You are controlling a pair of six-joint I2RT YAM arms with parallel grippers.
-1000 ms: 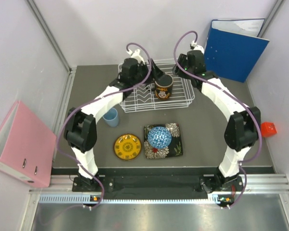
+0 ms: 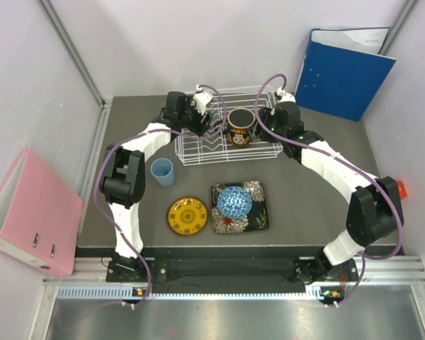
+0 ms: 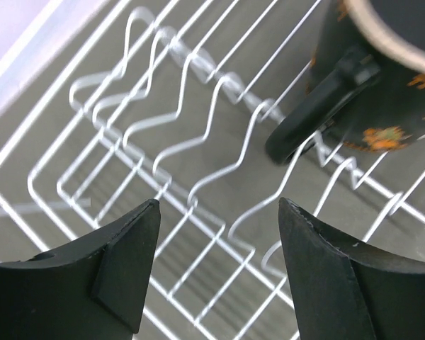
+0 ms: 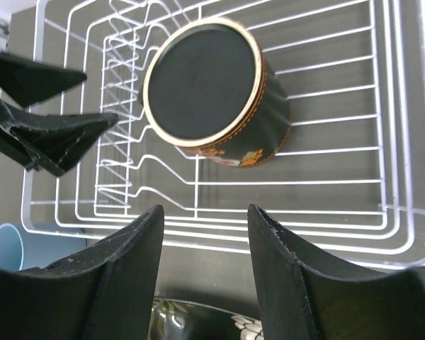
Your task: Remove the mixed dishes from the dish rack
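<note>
A dark mug with floral decoration (image 2: 239,129) stands in the white wire dish rack (image 2: 205,157). Its black handle (image 3: 315,106) points toward my left gripper, which is open above the rack's left part, apart from the mug. On the mug's other side, my right gripper hangs open over the rack with nothing between its fingers. In the right wrist view the mug (image 4: 205,81) lies ahead of those fingers, and the left gripper's dark fingers (image 4: 64,138) show at its left. No other dish is visible in the rack.
A blue cup (image 2: 162,172) is left of the rack. In front lie a yellow plate (image 2: 188,216) and a dark floral square plate (image 2: 258,219) bearing a blue patterned bowl (image 2: 234,202). A pink binder (image 2: 39,219) and blue binder (image 2: 343,78) flank the table; a red object lies at its right side.
The left gripper has drawn back left from above the mug. My right arm swung outward to the right, its gripper lowering slightly beside the mug. The dishes have stayed put.
</note>
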